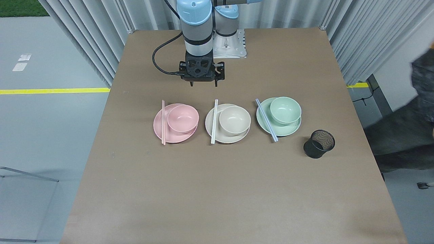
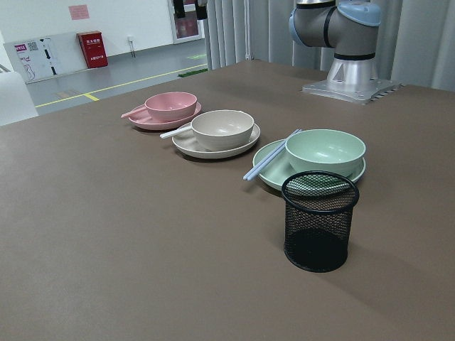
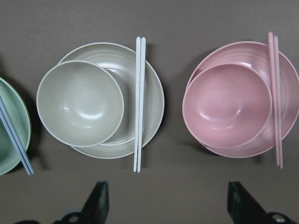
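My gripper point(image 1: 203, 83) hangs over the table behind three place settings, its fingers apart at the wrist view's bottom edge, nothing between them. A pink bowl point(image 1: 183, 118) on a pink plate point(image 1: 173, 138) with pink chopsticks point(image 1: 163, 122) is at the front view's left. A cream bowl point(image 1: 234, 120) on a cream plate point(image 1: 223, 138) with white chopsticks point(image 1: 214, 122) is in the middle. A mint bowl point(image 1: 285, 109) on a mint plate point(image 1: 284, 130) with blue chopsticks point(image 1: 266, 120) is at the right.
A black mesh cup point(image 1: 313, 148), seemingly empty, stands in front of the mint setting, to the right. The table point(image 1: 228, 191) is otherwise clear in front and at both sides. A person in dark clothing point(image 1: 402, 134) is beside the table's right edge.
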